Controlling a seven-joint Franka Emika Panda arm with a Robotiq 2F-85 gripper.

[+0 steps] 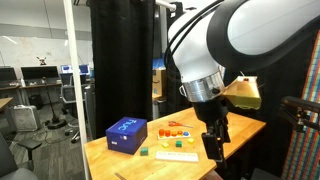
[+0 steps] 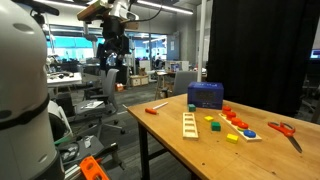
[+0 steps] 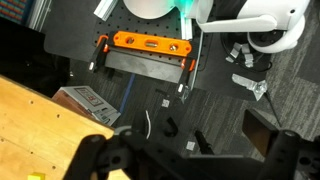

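My gripper [image 1: 215, 147] hangs off the near side of the wooden table [image 1: 110, 165], clear of everything on it. In the wrist view the gripper is open, its dark fingers wide apart with only floor and cables between. A blue box [image 2: 205, 95] stands towards the back of the table. In front of it lies a pale slotted board [image 2: 190, 125]. Small green blocks [image 2: 215, 127] and yellow blocks [image 2: 232, 138] are scattered beside the board. Several red pieces [image 2: 235, 120] lie in a row, with a blue piece [image 2: 249, 134] at its end.
Red-handled scissors [image 2: 287, 130] lie at one side of the table, a red-orange stick [image 2: 151, 111] near the opposite edge. The orange spirit level on the robot's base shows in the wrist view. Bare tabletop spreads along the near edge.
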